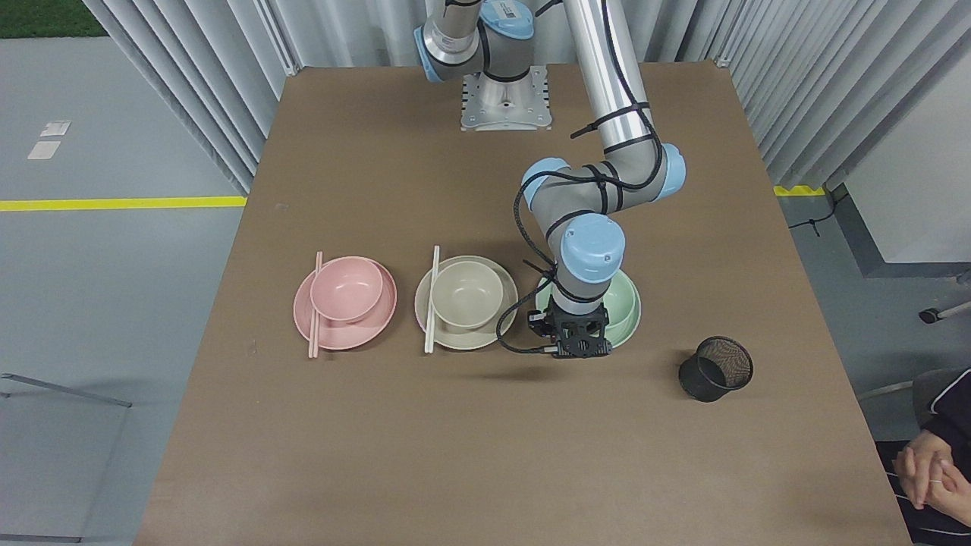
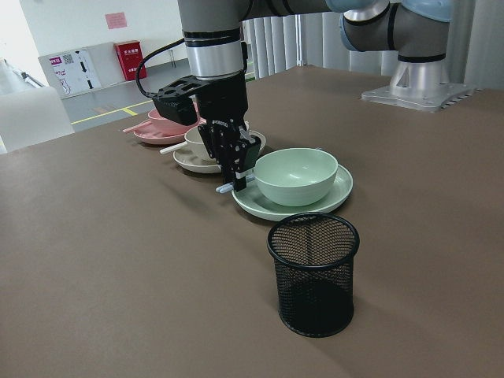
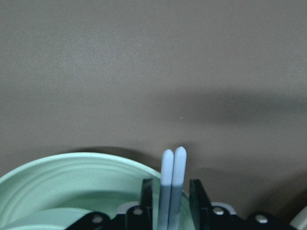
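My gripper is low over the green plate [image 2: 331, 197], beside the green bowl [image 2: 295, 175]. Its fingers stand open either side of two pale chopsticks [image 3: 178, 167] on the plate's edge; a small gap shows at the sides, and contact is not clear. In the front view the gripper [image 1: 569, 341] hides part of the green set. The cream bowl [image 1: 466, 294] on its plate with chopsticks [image 1: 432, 300] and the pink bowl [image 1: 346, 290] on its plate with chopsticks [image 1: 315, 309] stand to the left.
A black mesh cup [image 1: 715, 368] stands right of the green plate, toward the front. The front of the brown table [image 1: 501, 464] is otherwise clear. A person's hands [image 1: 928, 473] are beside the table at the lower right, off its surface.
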